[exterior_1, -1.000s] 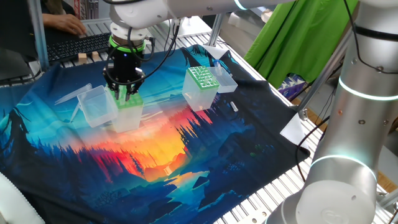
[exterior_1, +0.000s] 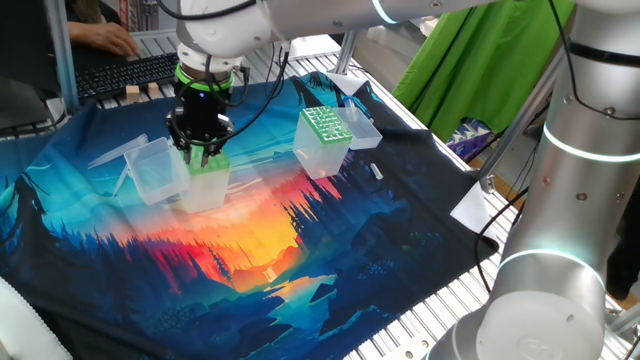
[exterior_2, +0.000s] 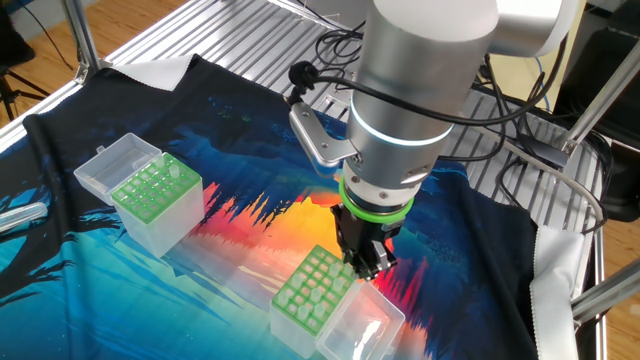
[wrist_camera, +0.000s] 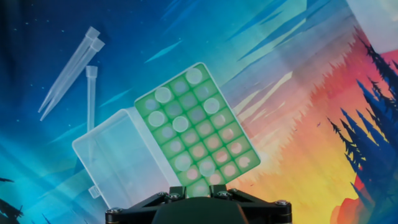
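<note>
A clear rack with a green top grid holds several pale pipette tips. Its hinged clear lid lies open beside it. Right over the rack's near corner in the wrist view stands my gripper, pointing down. A pale round tip end shows in the narrow gap between its fingers; whether they press on it cannot be made out. In exterior view 1 the gripper covers part of this rack. A second rack with a green grid and opened lid stands apart from it.
Loose clear tips lie on the printed cloth beyond the lid. A small pale item rests near the second rack. The cloth's front half is clear. A keyboard and a person's hand are at the back left.
Over the last second, the gripper has shifted only slightly. Both racks and the loose tips stay in place.
</note>
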